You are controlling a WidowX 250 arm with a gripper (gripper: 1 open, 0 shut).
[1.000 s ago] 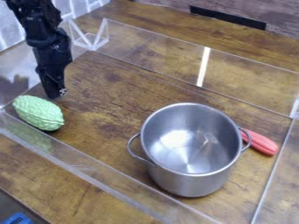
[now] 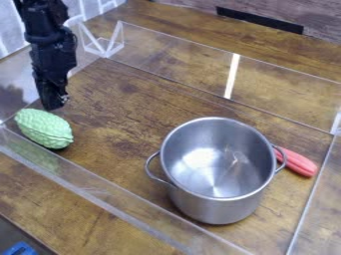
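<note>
My black gripper (image 2: 54, 98) hangs at the upper left, just above and behind a pale green, ridged oblong vegetable (image 2: 44, 128) on the wooden surface. Its fingers are small and dark, and I cannot make out whether they are apart. A steel pot (image 2: 210, 204) with two handles stands empty at the lower right.
A red-handled object (image 2: 297, 161) lies right of the pot, partly hidden by it. Clear walls (image 2: 134, 209) edge the work area. The middle of the wooden surface (image 2: 158, 95) is free. Something blue sits in the bottom left corner.
My gripper has shifted very slightly over the last second, staying behind the green vegetable. The vegetable and pot have not moved.
</note>
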